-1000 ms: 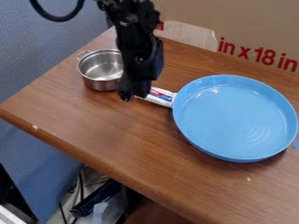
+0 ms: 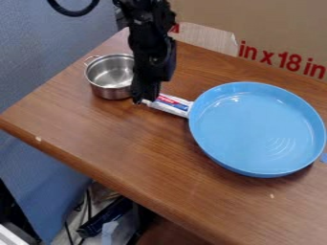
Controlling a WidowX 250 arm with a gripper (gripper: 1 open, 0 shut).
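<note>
My black gripper hangs over the table between a steel pot and a blue plate. Just below it a white, red and blue toothpaste tube lies on the wood, reaching toward the plate's left edge. The gripper's tips are at the tube's left end; whether they are open or shut, or touch the tube, I cannot tell.
The wooden table is clear in front of the pot and plate. A cardboard box stands behind. The table's left edge borders a grey-blue partition, with clutter on the floor below.
Since about a second ago my gripper has moved up and a little left, uncovering more of the toothpaste tube. The pot, tube and plate look unmoved.
</note>
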